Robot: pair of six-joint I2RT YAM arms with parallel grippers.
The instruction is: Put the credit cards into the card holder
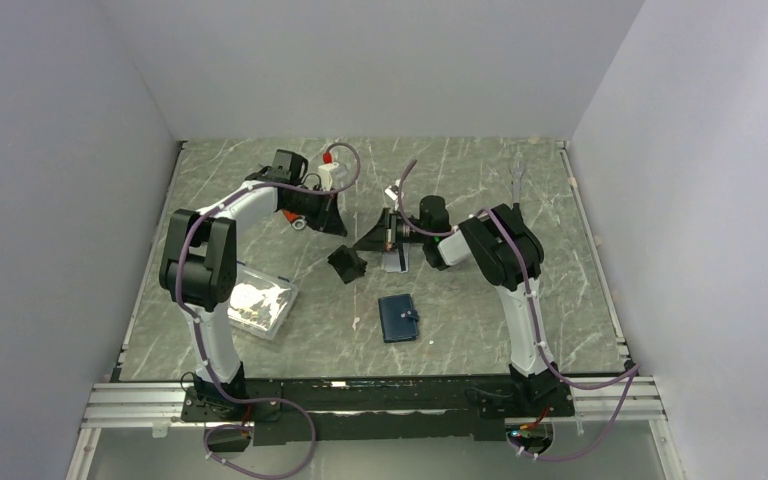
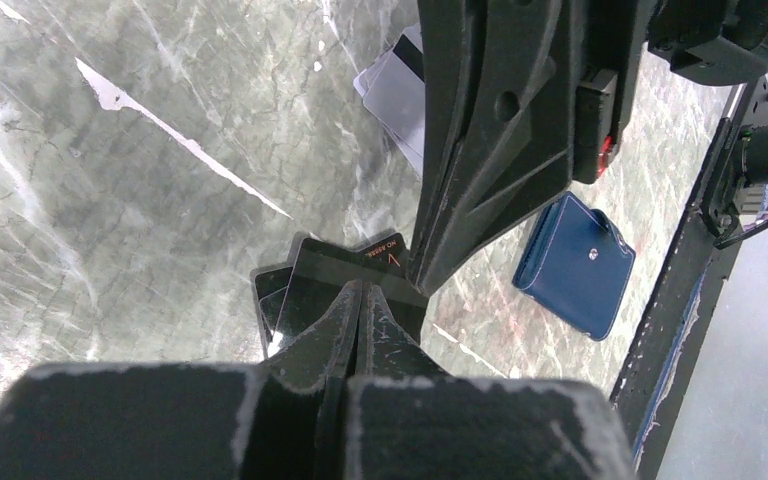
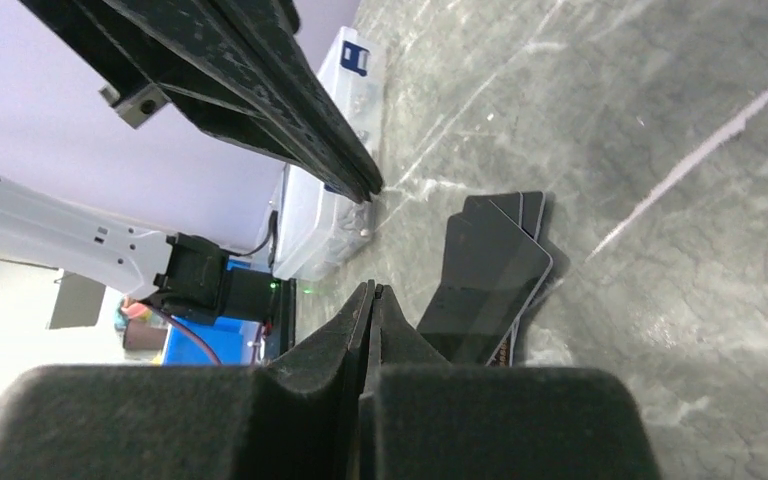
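Several black credit cards lie in an uneven pile on the grey marbled table; the top black card [image 2: 322, 285] [image 3: 490, 275] rests flat and askew over the others. My left gripper [image 1: 344, 233] is shut above the pile, nothing visible between its fingertips. My right gripper is shut too, empty, with the top card outside its fingers and beside its tips in the right wrist view. The navy card holder [image 1: 398, 318] [image 2: 578, 265] lies closed nearer the table's front. Light-coloured cards [image 1: 396, 259] [image 2: 400, 90] sit partly under the right arm.
A clear plastic box [image 1: 260, 302] [image 3: 335, 170] stands at the left. A red-and-clear item [image 1: 330, 160] and an orange object with a ring [image 1: 295, 219] are near the left arm. A fork-like tool [image 1: 518, 180] lies back right. Right front table is clear.
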